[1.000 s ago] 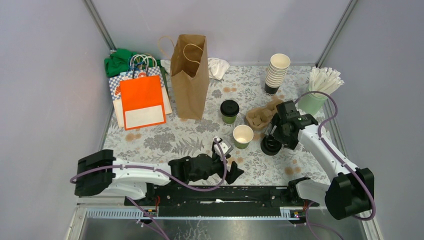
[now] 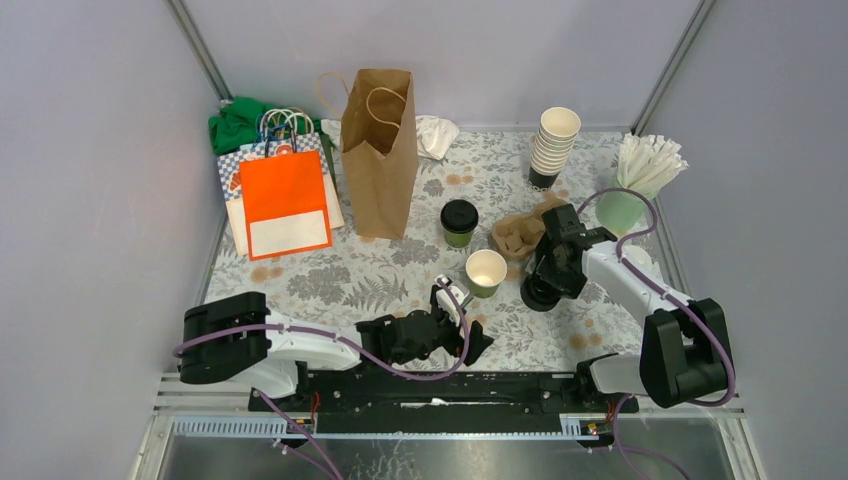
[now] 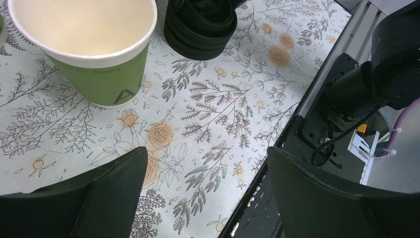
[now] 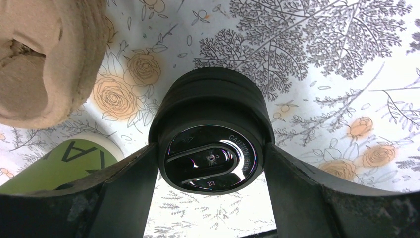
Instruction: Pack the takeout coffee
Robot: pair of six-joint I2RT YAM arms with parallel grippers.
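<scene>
My right gripper is open around the top of a stack of black lids (image 4: 213,89), its fingertips at the upper lid's sides; whether they touch it is unclear. An uncovered green paper cup (image 2: 485,270) stands left of the lids. My left gripper is open and empty over the table in front of that cup. A lidded cup (image 2: 458,223) stands farther back, beside a brown cardboard carrier (image 2: 516,236).
A tall brown paper bag (image 2: 380,180) stands at the back, with folded colored bags (image 2: 285,200) to its left. Stacked cups (image 2: 552,145) and a green holder of white sticks (image 2: 622,208) stand back right. The left middle table is clear.
The right arm has shifted, bringing its gripper onto the lid stack. The left arm has moved slightly rightward. The cups and bags are where they were.
</scene>
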